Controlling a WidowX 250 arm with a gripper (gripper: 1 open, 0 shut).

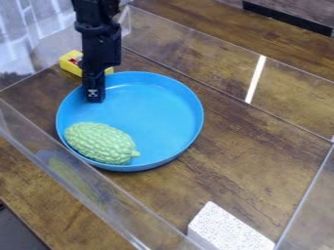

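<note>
The black gripper (94, 90) reaches down from the top left to the back-left rim of a blue plate (156, 122). Its tip is shut, with nothing clearly visible between the fingers. A green textured vegetable-like object (101, 143) lies in the front left of the plate. Just behind the gripper, a yellow object (70, 62) with some red on it sits on the wooden table, partly hidden by the arm.
A white speckled block (229, 229) lies at the front right. Clear panels cross the lower left and right edge. Bare wood (241, 137) is open right of the plate, with a white strip (256, 78) on it.
</note>
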